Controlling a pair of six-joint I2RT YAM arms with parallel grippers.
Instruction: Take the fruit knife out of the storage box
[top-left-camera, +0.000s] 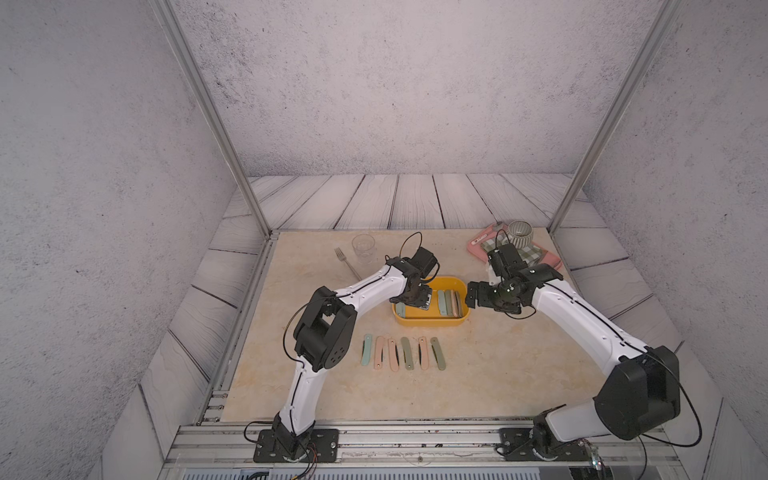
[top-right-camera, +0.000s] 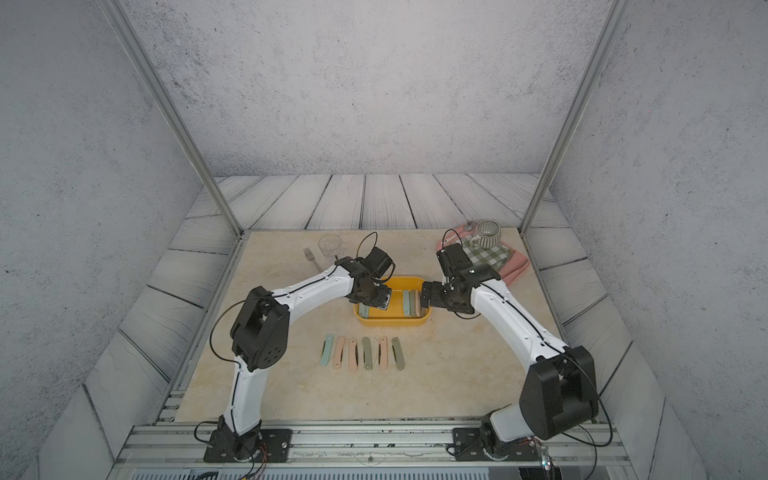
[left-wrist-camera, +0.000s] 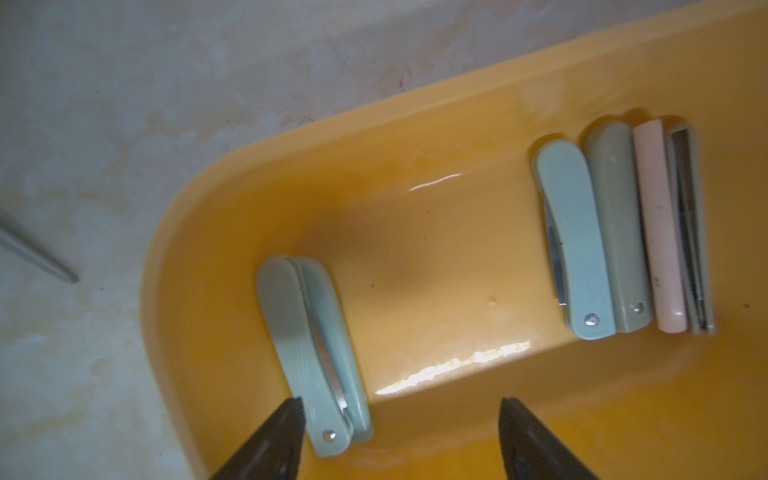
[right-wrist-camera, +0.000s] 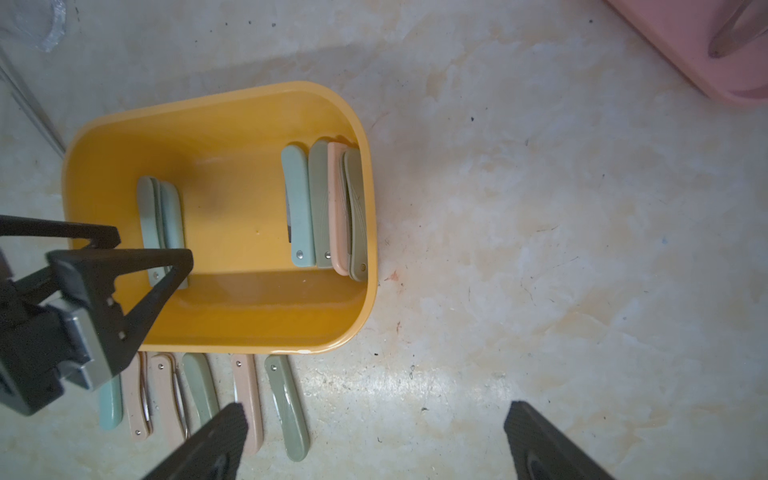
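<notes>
The yellow storage box (top-left-camera: 430, 322) sits mid-table with folded fruit knives inside. At its left end, a pale blue-green knife (left-wrist-camera: 304, 352) lies against another blue-green handle (left-wrist-camera: 334, 344). Grouped at the right end are a light blue knife (left-wrist-camera: 577, 240), a grey-green knife (left-wrist-camera: 620, 228), a pink knife (left-wrist-camera: 661, 228) and another grey-green knife (left-wrist-camera: 693, 232). Above the box's left part, my left gripper has its fingers apart with nothing between them. My right gripper stands open by the box's right end, with tabletop and a grey-green folded knife showing between its fingers.
Several folded knives (top-left-camera: 407, 353) lie in a row before the box. A fork (top-left-camera: 345, 260) and clear glass (top-left-camera: 363, 244) are behind left. At the back right is a pink tray (right-wrist-camera: 680, 40) with a ribbed cup (top-left-camera: 520, 232). The front right table is clear.
</notes>
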